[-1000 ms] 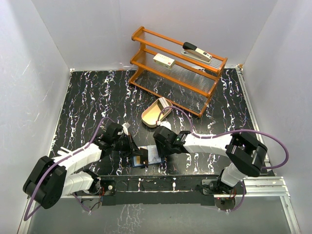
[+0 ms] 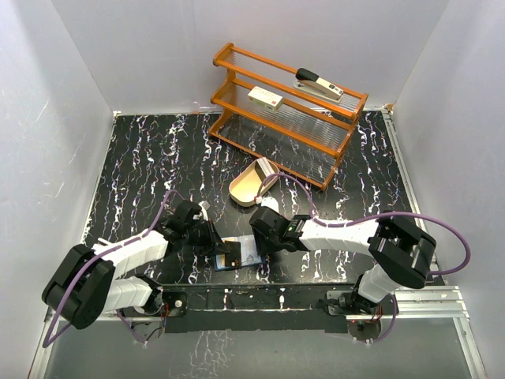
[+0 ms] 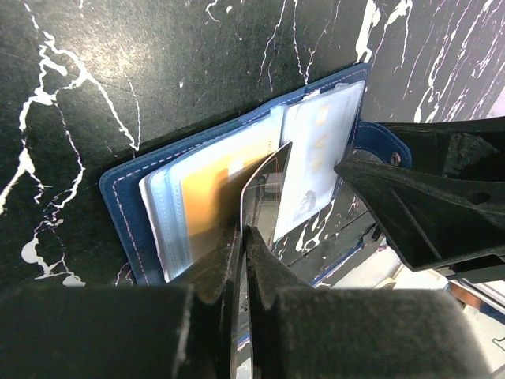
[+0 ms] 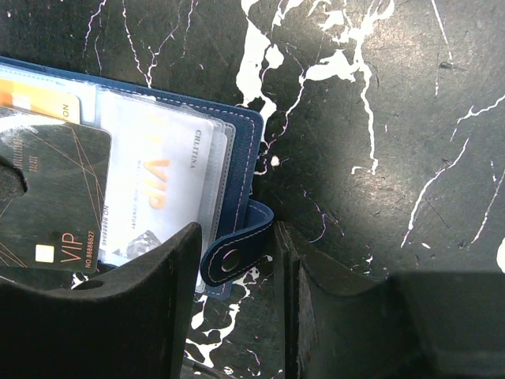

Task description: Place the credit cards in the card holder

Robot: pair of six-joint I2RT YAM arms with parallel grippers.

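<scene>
The blue card holder (image 4: 235, 138) lies open on the marble table, holding clear sleeves and orange cards (image 3: 213, 185). A black VIP card stands partly in it at an angle; in the left wrist view it is seen nearly edge-on. My left gripper (image 2: 215, 243) is shut on this black card at the holder's left part. At the holder's right end, my right gripper has its fingers part open around the dark blue strap (image 4: 235, 254) with its snap, close to the sleeves' edge.
A cream tray (image 2: 243, 187) sits behind the holder. A wooden rack (image 2: 276, 124) with a stapler (image 2: 318, 83) and a white box (image 2: 264, 96) stands at the back. Walls enclose the table; its back left is clear.
Both arms have shifted very slightly toward the near edge over the last second. Otherwise the scene looks the same.
</scene>
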